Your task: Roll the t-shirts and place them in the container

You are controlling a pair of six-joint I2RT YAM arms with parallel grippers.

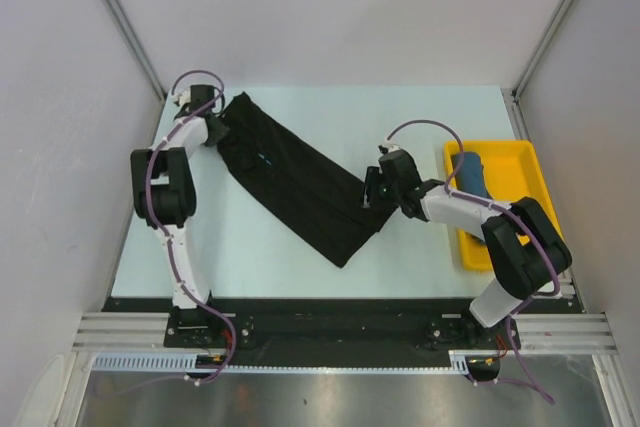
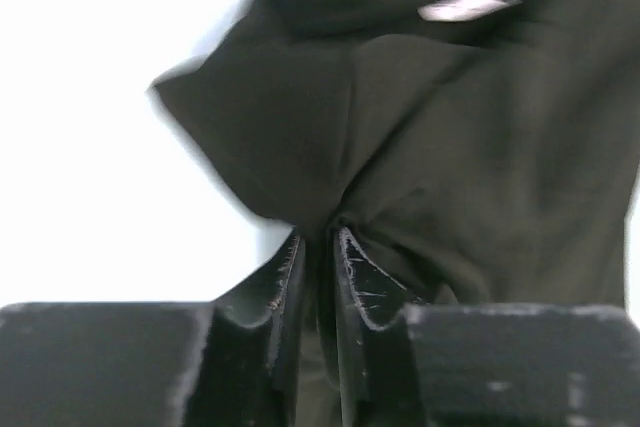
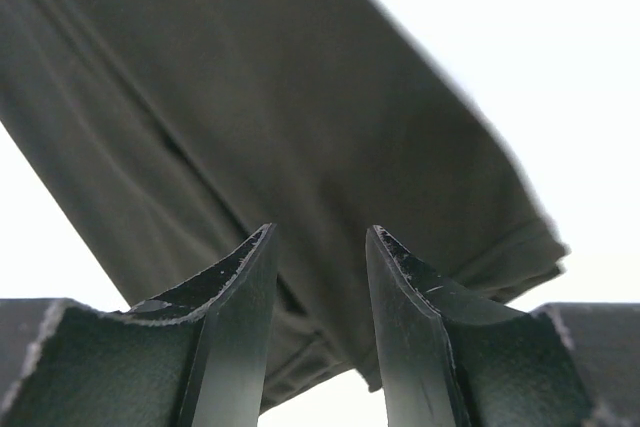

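Observation:
A black t-shirt [image 1: 300,173], folded into a long strip, lies diagonally from the back left to the front middle of the white table. At its back-left end, my left gripper [image 1: 218,130] is at the cloth. In the left wrist view the left fingers [image 2: 290,272] stand close together with dark fabric [image 2: 290,117] gathered between them. Over the strip's other end is my right gripper [image 1: 370,187]. Its fingertips stand apart in the right wrist view, with the shirt [image 3: 300,97] lying below and nothing visibly pinched between them.
On the right stands a yellow bin [image 1: 520,177] holding a dark blue rolled cloth [image 1: 470,179], partly behind the right arm. Bare white table [image 1: 340,112] lies behind the strip and to its front left.

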